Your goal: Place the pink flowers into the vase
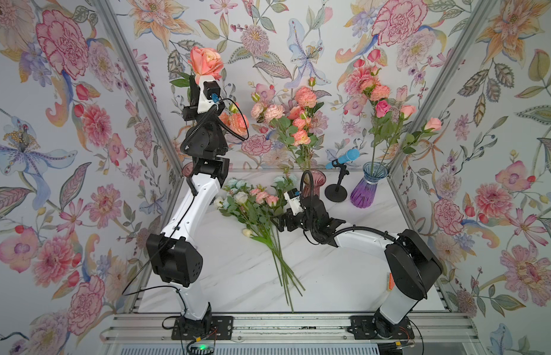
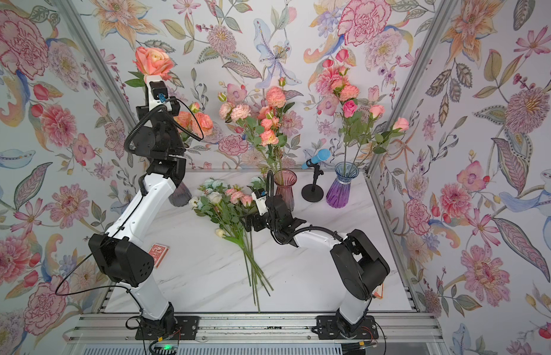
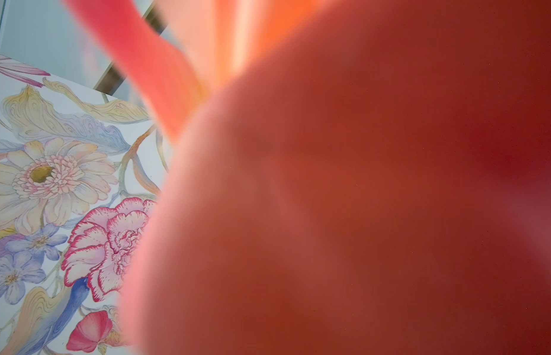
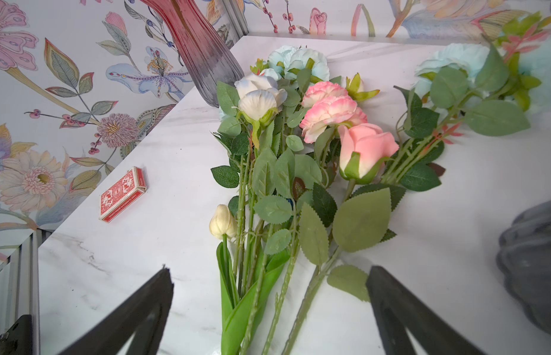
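Observation:
High over the table's left side, a large peach-pink rose (image 1: 205, 61) stands just above my left gripper (image 1: 195, 97). The gripper is shut and carries the flower, though the stem between its fingers is hidden. Blurred rose petals (image 3: 346, 195) fill most of the left wrist view. The pink-grey vase (image 4: 201, 50) stands at the back left, mostly behind the left arm in the top views. Over the lying bouquet, my right gripper is open, its fingers spread either side of the stems. Pink blooms (image 4: 365, 148) and white ones lie in that bouquet.
A pink glass vase (image 2: 285, 184) with coral flowers stands at the back middle. Right of it are a blue microphone on a stand (image 1: 336, 190) and a purple vase (image 1: 364, 192) with pink flowers. A red card box (image 4: 123, 193) lies at left. The front table is mostly clear.

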